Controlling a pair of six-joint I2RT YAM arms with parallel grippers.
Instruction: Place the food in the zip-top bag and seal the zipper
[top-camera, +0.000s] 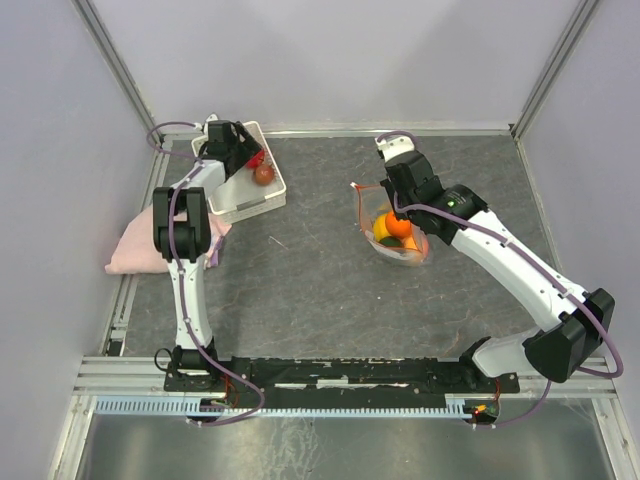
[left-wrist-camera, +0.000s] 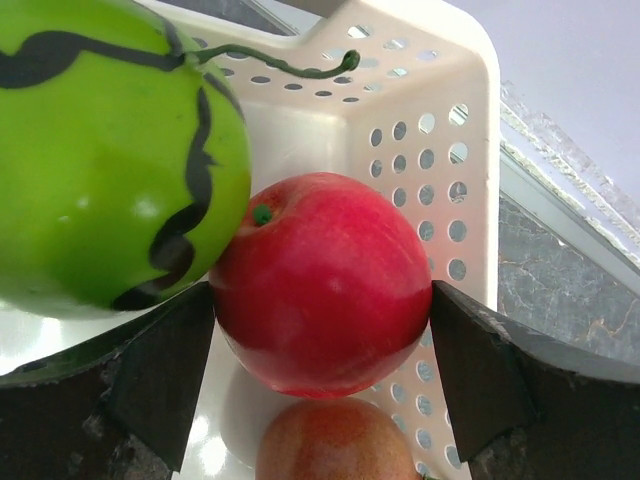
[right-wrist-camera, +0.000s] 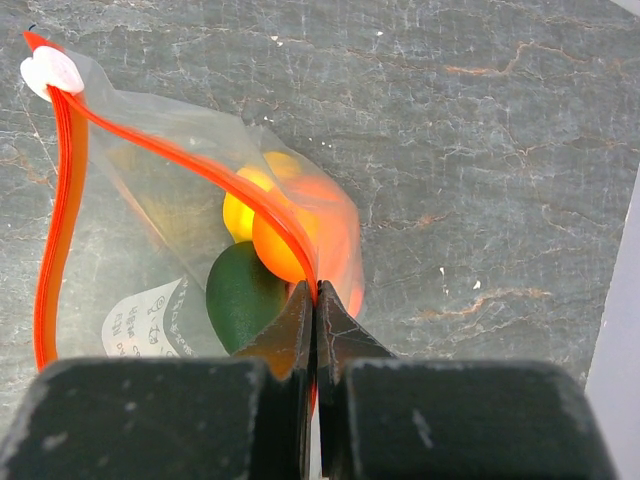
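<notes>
In the left wrist view a round red fruit (left-wrist-camera: 320, 290) with a green stem dot lies in the white basket (left-wrist-camera: 480, 200). My left gripper is open, with one finger on each side of this fruit; whether they touch it I cannot tell. A green striped melon (left-wrist-camera: 90, 160) and a brownish-red fruit (left-wrist-camera: 335, 445) lie against it. The clear zip top bag (right-wrist-camera: 150, 230) stands open on the table, with yellow, orange and dark green food inside. At its orange zipper edge, my right gripper is shut on the bag's rim.
A pink bag-like sheet (top-camera: 138, 245) lies left of the left arm, below the basket. The dark table (top-camera: 310, 270) is clear between the basket and the bag. A white slider (right-wrist-camera: 52, 72) sits at the zipper's far corner.
</notes>
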